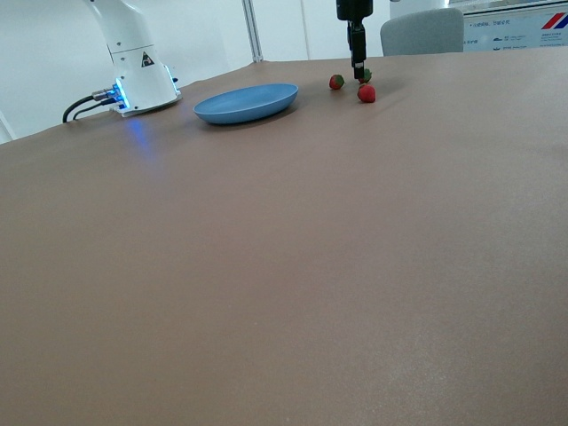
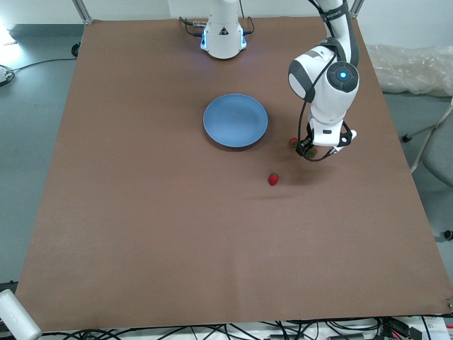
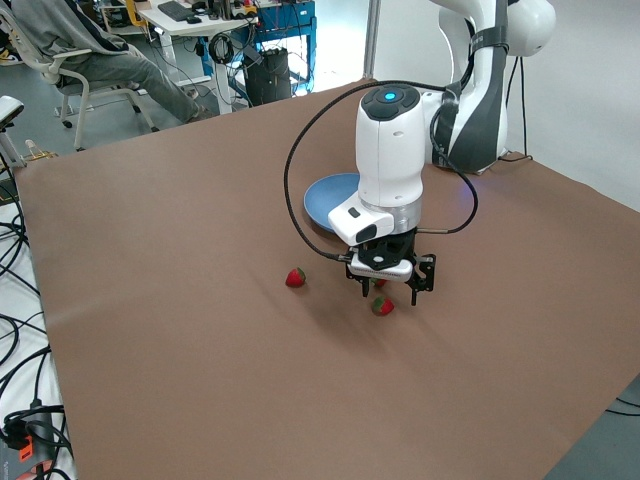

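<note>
My gripper (image 3: 390,290) hangs low over the table among three strawberries. In the right view one strawberry (image 3: 295,278) lies apart to the left, another (image 3: 383,306) lies just beside the gripper, and a third is mostly hidden behind it. In the top view a strawberry (image 1: 366,93) sits in front of the black gripper (image 1: 358,74), with another (image 1: 336,82) to its left. A blue plate (image 2: 236,120) lies empty beside them. Whether the gripper is open or holds anything I cannot tell clearly.
The brown table (image 2: 212,234) is bare across its near half. My white base (image 2: 224,35) with cables stands at the back. Cables run along one edge, and a grey chair stands beyond the right edge.
</note>
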